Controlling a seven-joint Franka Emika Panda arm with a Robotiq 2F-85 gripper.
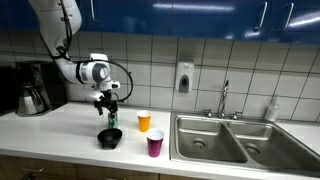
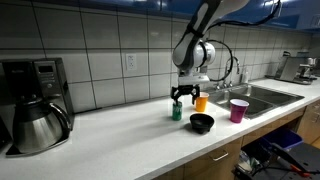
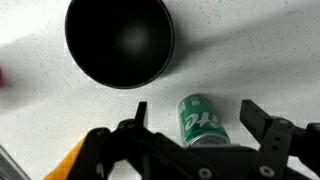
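A green object with white lettering (image 3: pixel 203 122), which looks like a can or bottle, stands upright on the counter. In the wrist view my gripper is open, its dark fingers on either side of it with clear gaps. From outside, the gripper (image 1: pixel 108 101) appears right at the top of this green object (image 2: pixel 177 111), partly covering it in the first exterior view. A black bowl (image 3: pixel 120 40) sits close by, nearer the counter's front edge, and is empty.
An orange cup (image 1: pixel 144 121) and a magenta cup (image 1: pixel 155 143) stand right of the bowl, beside the double sink (image 1: pixel 215 140). A coffee maker (image 2: pixel 39 102) occupies the far left. Between it and the green object, the white counter (image 2: pixel 110 135) is bare.
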